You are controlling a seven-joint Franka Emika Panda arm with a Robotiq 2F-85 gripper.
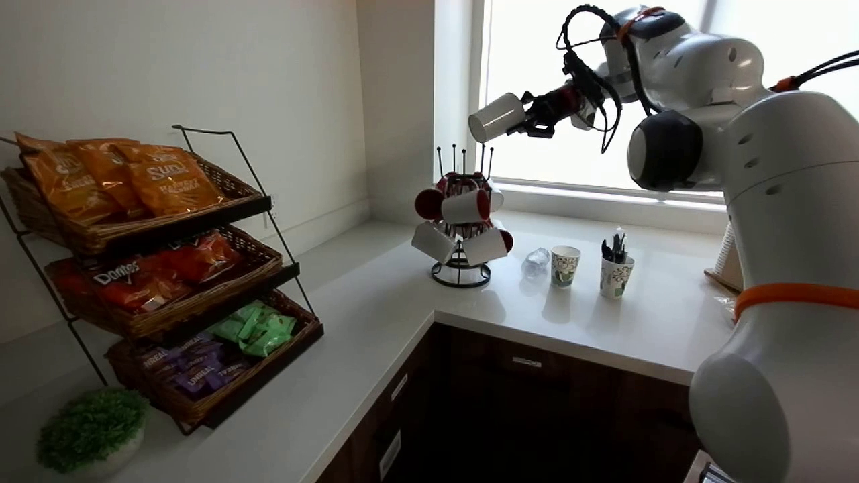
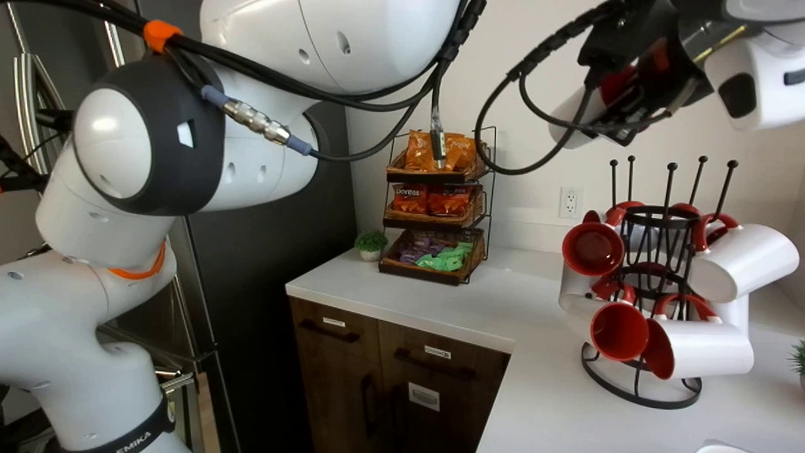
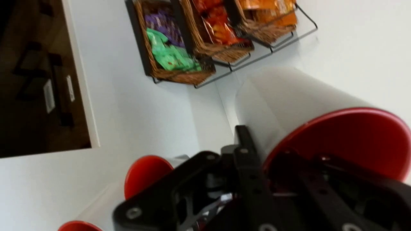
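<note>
A white mug (image 1: 496, 117) with a red inside is held in my gripper (image 1: 529, 115), tilted well over, high above the counter. In the wrist view the mug (image 3: 285, 100) shows its open red mouth towards the camera. One dark finger (image 3: 246, 142) lies against its outer wall; exactly what part the fingers pinch is hidden. Below and slightly left of the held mug, in exterior view 1, stands a black wire rack (image 1: 460, 279) hung with several white and red mugs (image 2: 743, 260). Black knobbed posts (image 2: 670, 181) rise from its top.
A three-tier snack stand (image 1: 262, 205) with baskets is at the left, by a small plant (image 1: 92, 431). Right of the rack are a clear plastic item (image 1: 535, 264), a paper cup (image 1: 564, 266) and a cup of black cutlery (image 1: 616, 278). The counter (image 1: 362, 278) between stand and rack is clear.
</note>
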